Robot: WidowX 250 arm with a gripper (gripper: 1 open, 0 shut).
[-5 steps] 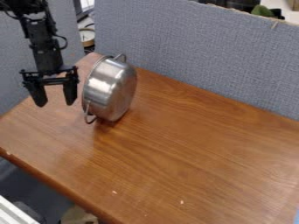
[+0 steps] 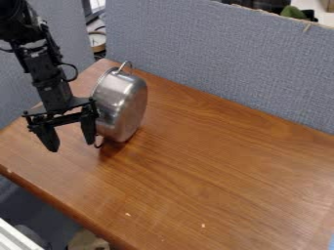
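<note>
A steel pot (image 2: 120, 103) with looped handles at top and bottom is tipped on its side on the wooden table (image 2: 209, 166), toward the back left. My black gripper (image 2: 69, 138) is low at the pot's left, in front of its lower part, with its fingers spread apart and nothing seen between them. The right finger is close to the pot's lower handle; whether they touch I cannot tell.
Grey padded panels (image 2: 222, 63) line the back and left of the table. The right and front of the tabletop are clear. A white object (image 2: 14, 239) lies beyond the front-left edge.
My gripper has come forward and down in the view, toward the right and closer to the pot's lower handle. The pot has shifted slightly left over the last second.
</note>
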